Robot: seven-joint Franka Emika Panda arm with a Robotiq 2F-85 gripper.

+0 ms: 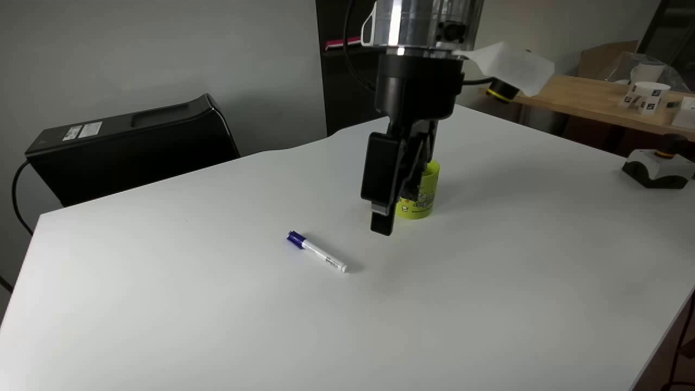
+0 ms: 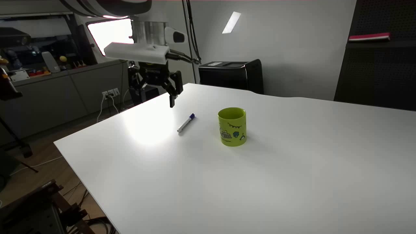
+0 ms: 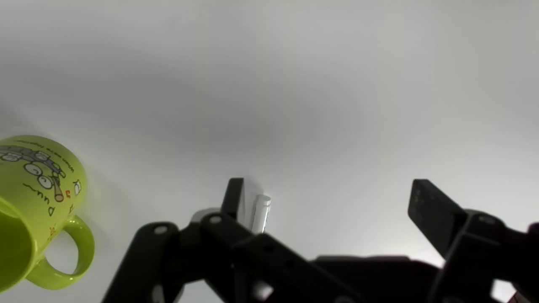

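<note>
A white marker with a dark blue cap lies flat on the white table. In exterior view 2 the same marker lies left of an upright lime-green mug with printed drawings. My gripper stands open above the table, nothing between its fingers. In the wrist view one end of the marker shows just beside the left finger, the rest hidden behind the gripper. The mug is at the left edge there, its handle toward the gripper. In exterior view 1 the gripper partly covers the mug.
A black bin-like box stands behind the table's far left edge. A small white and black box with a dark knob sits at the right edge. Most of the white tabletop is bare.
</note>
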